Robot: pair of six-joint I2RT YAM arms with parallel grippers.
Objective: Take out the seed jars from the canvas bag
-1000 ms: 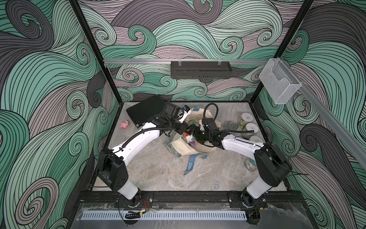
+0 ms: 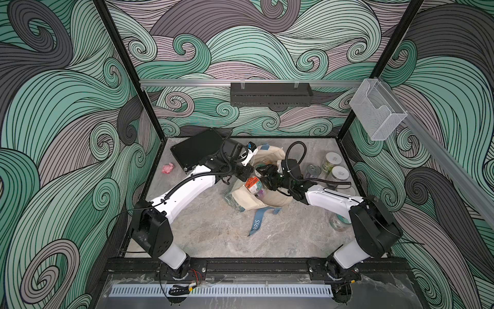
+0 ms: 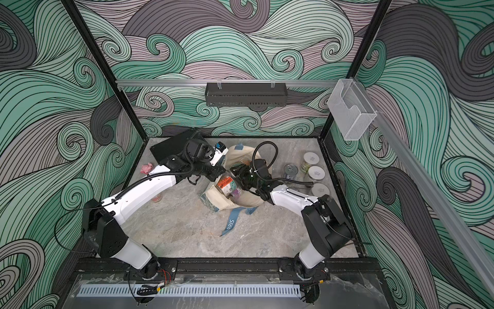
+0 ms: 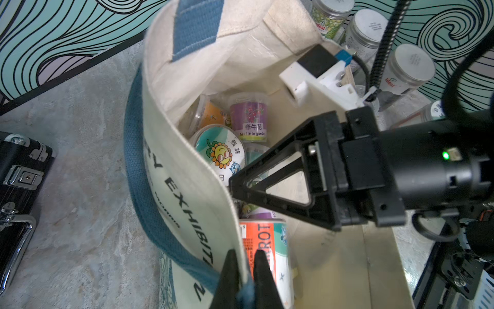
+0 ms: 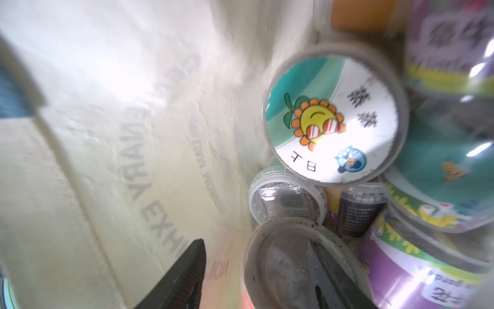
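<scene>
The canvas bag stands open mid-table, holding several seed jars: a sunflower-lidded jar, a purple jar and an orange-labelled jar. My left gripper is shut on the bag's rim at its left side. My right gripper is inside the bag, low beside the sunflower jar, its fingers either side of a grey lid in its wrist view; whether they grip that lid is unclear.
Several jars stand at the right of the table. A black case lies back left, a small pink object beside it. The front of the table is mostly bare around the blue strap.
My right arm has shifted a little to the right, with its gripper still in the bag. The left arm holds its position.
</scene>
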